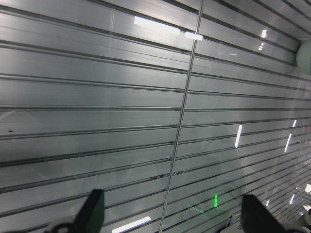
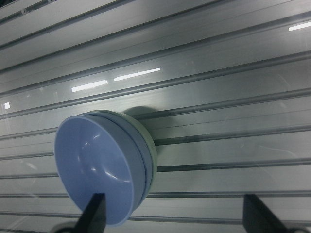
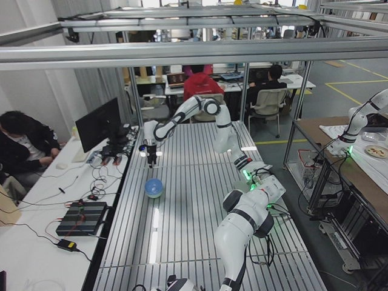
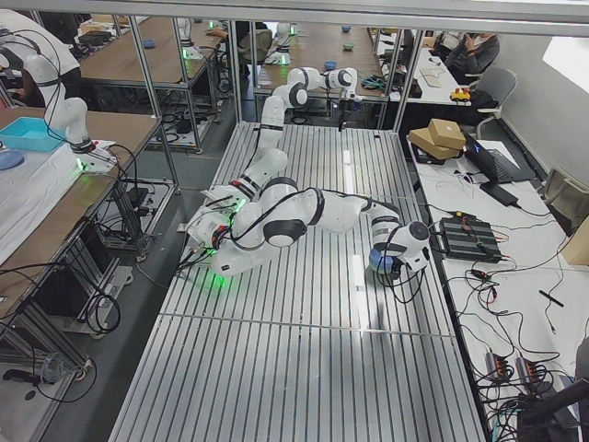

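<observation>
A stack of nested bowls, blue point(image 3: 154, 187) inside and pale green outside, stands on the slatted metal table point(image 3: 182, 224). My right gripper point(image 3: 151, 162) hangs just beyond it; in the right wrist view the blue bowl point(image 2: 92, 165) is at lower left beside the open fingers point(image 2: 172, 213), with nothing between them. In the camera right view this arm's end partly covers the bowls point(image 4: 382, 260). My left gripper point(image 4: 341, 120) is at the table's other end; its wrist view shows bare slats between open fingers and a green bowl edge point(image 1: 303, 58) at upper right.
A white side table point(image 3: 36, 254) with monitor, cables and black boxes runs along one side. My arm bases sit on the opposite side, with cables. A neighbouring bench point(image 3: 364, 170) with another arm lies beyond. Much of the slatted surface is clear.
</observation>
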